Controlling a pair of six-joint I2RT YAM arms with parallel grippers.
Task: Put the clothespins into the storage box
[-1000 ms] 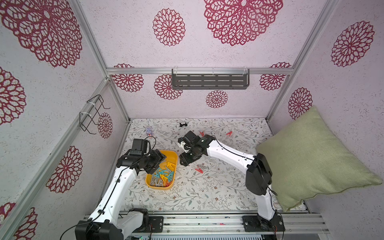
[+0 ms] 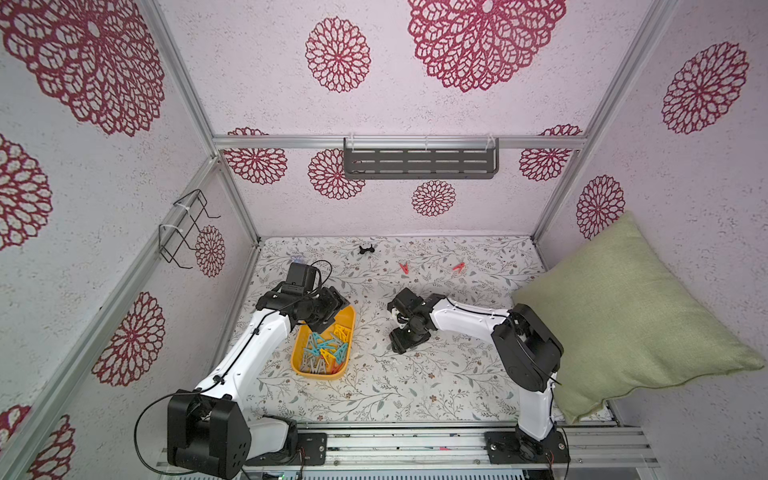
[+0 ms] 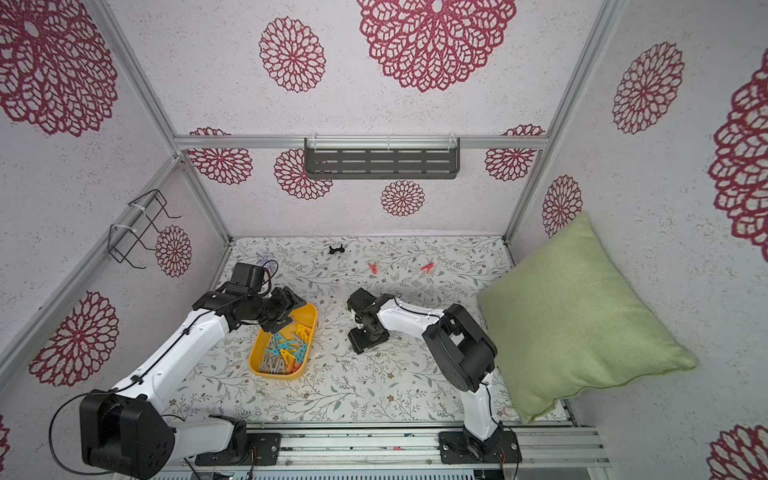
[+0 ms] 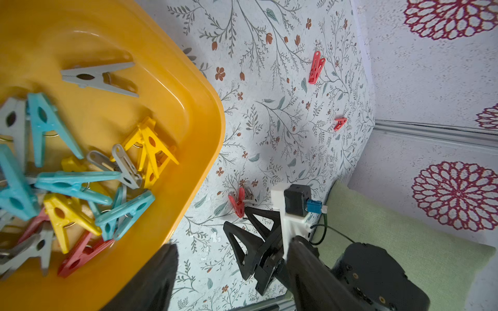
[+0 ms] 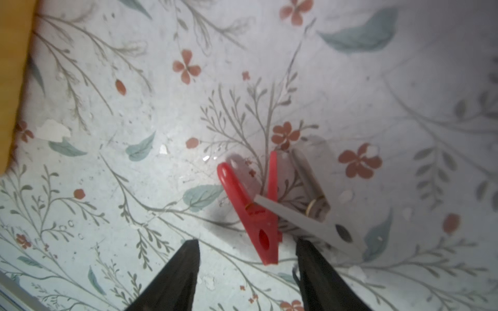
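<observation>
The yellow storage box [image 3: 257,352] holds several grey, cyan, yellow and red clothespins. My left gripper hangs over the box, fingers apart, nothing seen between them. My right gripper is low over the table right of the box, open around a red clothespin [image 5: 262,228] with a grey clothespin [image 5: 326,228] lying across it. Two red clothespins lie farther back on the table.
A green pillow [image 2: 616,320] fills the right side. A small black object [image 2: 366,249] lies at the back. A shelf [image 2: 420,164] hangs on the back wall.
My right gripper has come down from beside the box to the clothespins. My left arm has moved toward the back and to the right over the box.
</observation>
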